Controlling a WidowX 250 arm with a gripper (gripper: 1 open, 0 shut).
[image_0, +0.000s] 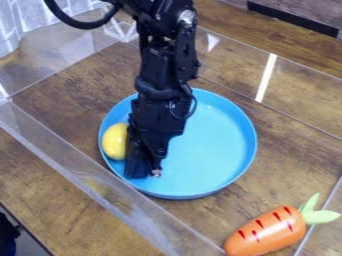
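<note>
A blue plate (214, 160) lies on the wooden table. A yellow rounded object (115, 140) sits at the plate's left side, partly hidden behind my black gripper (143, 164). The gripper reaches down from above onto the left part of the plate, its lower end beside the yellow object. Its fingers are dark and overlap each other, so I cannot see clearly how they stand or whether anything is between them.
A toy carrot (267, 232) with a green top lies at the lower right. A clear plastic wall runs diagonally along the lower left. The table behind and right of the plate is mostly bare.
</note>
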